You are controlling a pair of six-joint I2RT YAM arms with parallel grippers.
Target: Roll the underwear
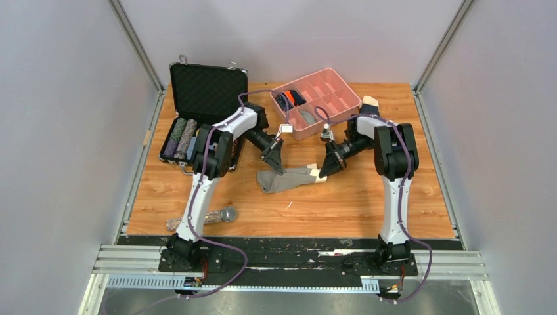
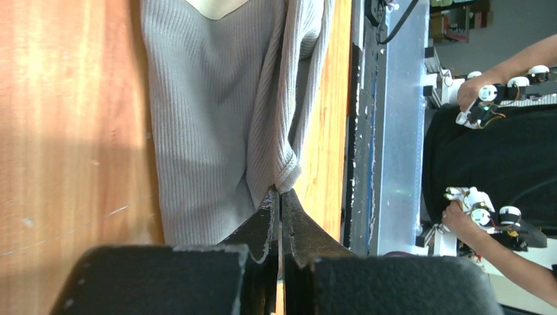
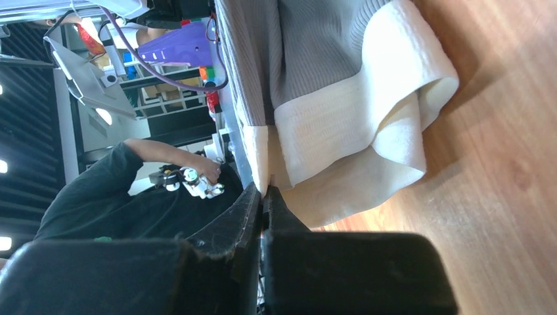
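The grey underwear (image 1: 282, 181) lies on the table between my arms, its cream waistband (image 1: 320, 178) toward the right. In the left wrist view, the left gripper is shut, pinching the tip of a raised fold of the ribbed grey cloth (image 2: 203, 98). In the right wrist view, the right gripper is shut on a corner of the cream waistband (image 3: 328, 131), which stands up between the fingertips. Beside that corner, the rest of the band curls loosely over the wood.
Behind the cloth stands a pink divided box (image 1: 332, 98) with a few items in it. An open black case (image 1: 209, 92) is at the back left, a microphone (image 1: 220, 215) at the front left. Dark folded cloth (image 1: 370, 108) lies right of the box. The front right table is clear.
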